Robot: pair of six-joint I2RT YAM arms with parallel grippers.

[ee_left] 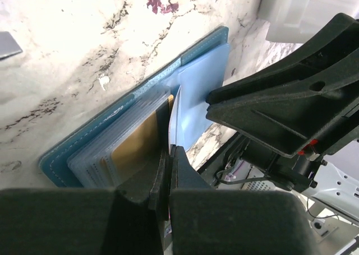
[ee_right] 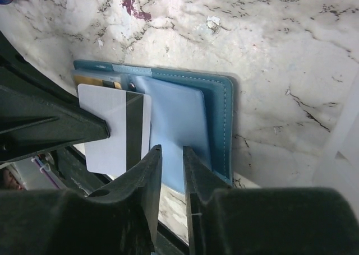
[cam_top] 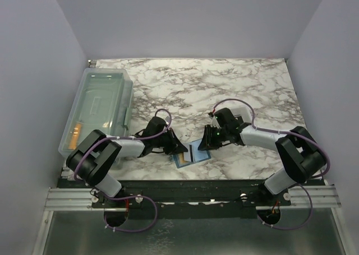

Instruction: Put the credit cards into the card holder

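Note:
The blue card holder [ee_right: 219, 115] lies open near the table's front edge, with a stack of cards [ee_left: 134, 137], gold one among them, in one half and a pale blue pocket [ee_right: 174, 120] in the other. A white card with a black stripe [ee_right: 106, 131] lies over the middle of the holder. My left gripper is shut at that card's edge; whether it grips it is hard to tell. My right gripper hovers over the pale blue pocket, its fingers part open, nothing seen between them.
A large translucent bin [cam_top: 95, 103] stands on the left. A white translucent object [cam_top: 241, 112] sits behind my right arm. The back of the marble table [cam_top: 190, 81] is clear.

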